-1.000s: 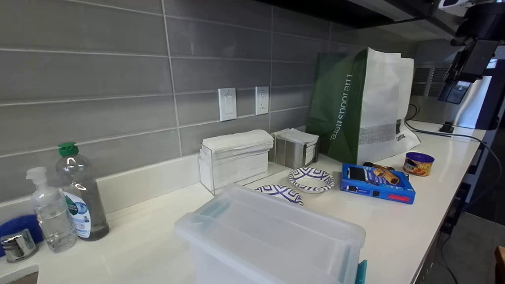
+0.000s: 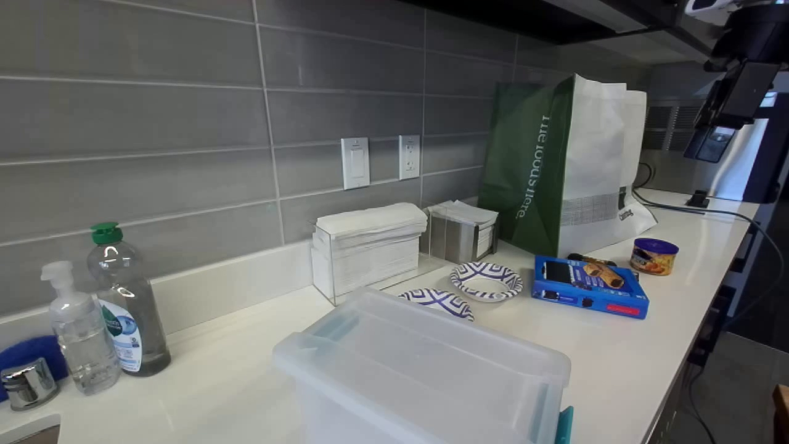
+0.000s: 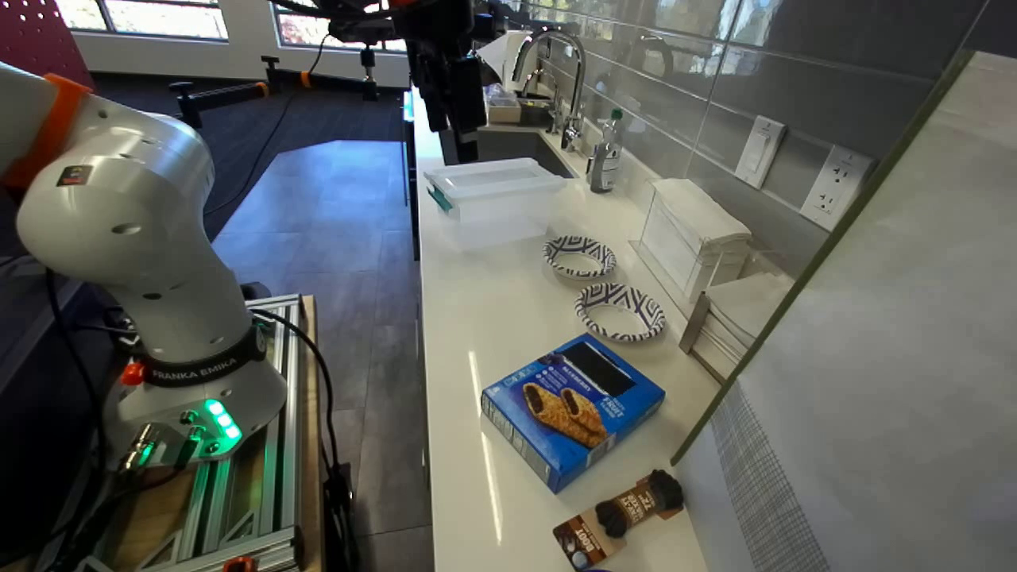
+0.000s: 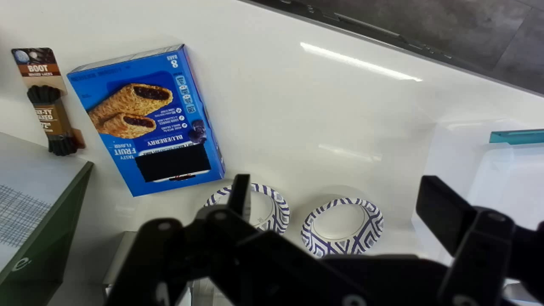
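My gripper stands open, its two fingers wide apart in the wrist view with the counter and two patterned paper bowls far below between them. In the second exterior view the dark gripper (image 3: 464, 143) hangs above the counter's left edge. On the counter lies a blue box of blueberry bars (image 4: 148, 122). Two patterned paper bowls, one (image 3: 579, 257) nearer the bin and another (image 3: 620, 311) nearer the box, sit side by side. A clear lidded bin (image 2: 436, 348) with teal latches stands at the sink end. Beside the blue box is a pack of boot laces (image 3: 620, 519).
A tall green and white paper bag (image 2: 592, 163) stands against the wall. Napkin holders, one clear (image 2: 370, 251) and one metal (image 2: 462, 229), line the backsplash. A purple-lidded tub (image 2: 653, 256) sits near the box. Bare counter (image 4: 316, 117) runs along the front edge.
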